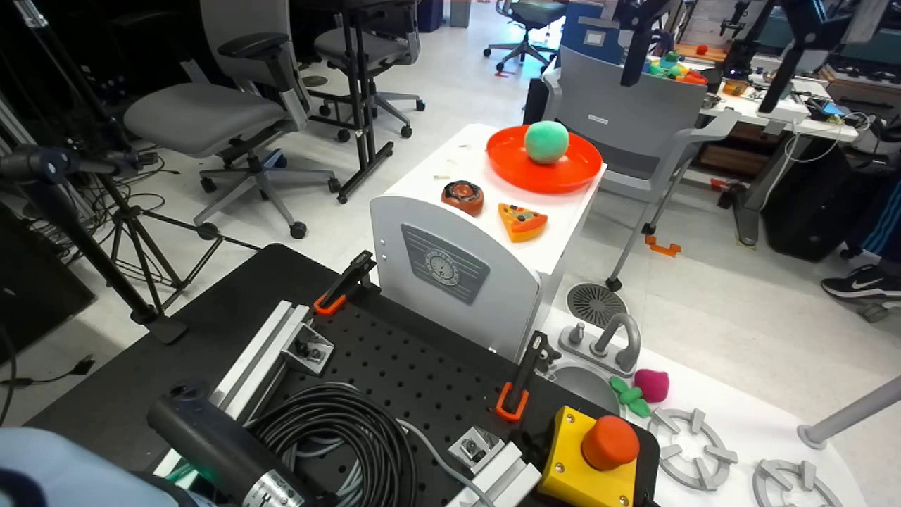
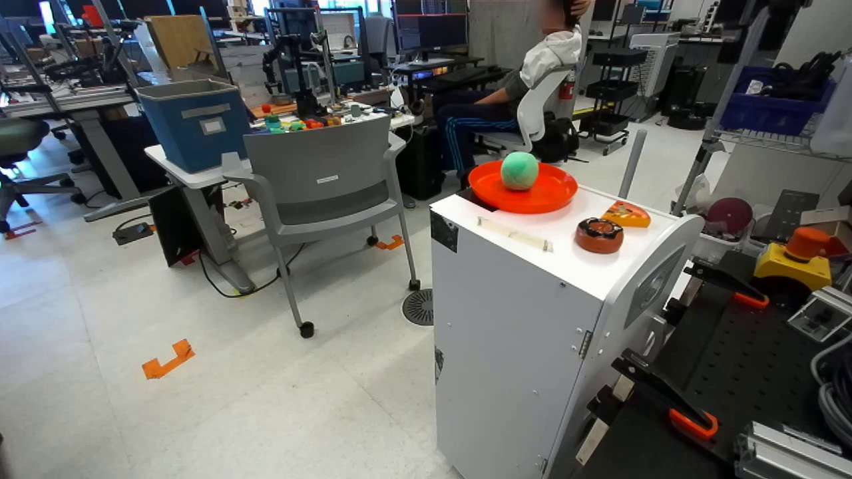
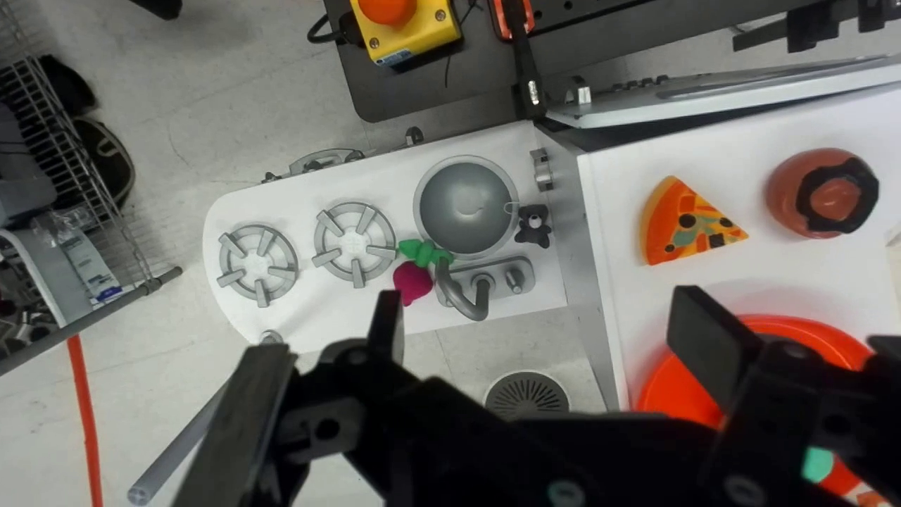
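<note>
My gripper (image 1: 702, 89) hangs high at the upper right of exterior view 1, its dark fingers spread wide. In the wrist view the gripper is open too, with no object held between the fingers. A green ball (image 1: 546, 142) rests on the red plate (image 1: 515, 174), which lies on the white cabinet top (image 1: 414, 179). On the same top, a pizza slice (image 3: 685, 221) and a brown, dark-topped round toy (image 3: 798, 196) sit side by side. The gripper's body covers part of the plate and most of the ball in the wrist view.
Beside the cabinet is a lower toy counter with a grey sink (image 3: 467, 207), a curved faucet (image 3: 460, 296), burners and a magenta toy with green leaves (image 3: 412, 283). A yellow box with a red button (image 1: 591, 456) and clamps stand on the black table (image 1: 405, 346).
</note>
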